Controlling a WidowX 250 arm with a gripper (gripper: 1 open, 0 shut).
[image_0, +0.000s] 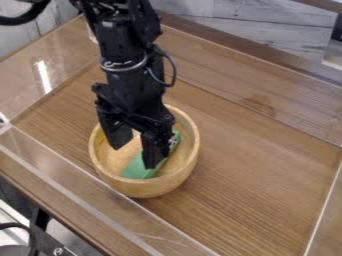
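Observation:
A yellow-tan round bowl (182, 171) sits on the wooden table. Inside it lies a green object (143, 168), partly hidden under the gripper. The black gripper (135, 142) reaches down from the top into the bowl, its two fingers spread apart, one at the left side and one at the right over the green object. I see nothing clearly held between them.
The wooden table (254, 190) is mostly clear to the right and behind the bowl. A light wall runs along the back right, and a pale edge lies along the left.

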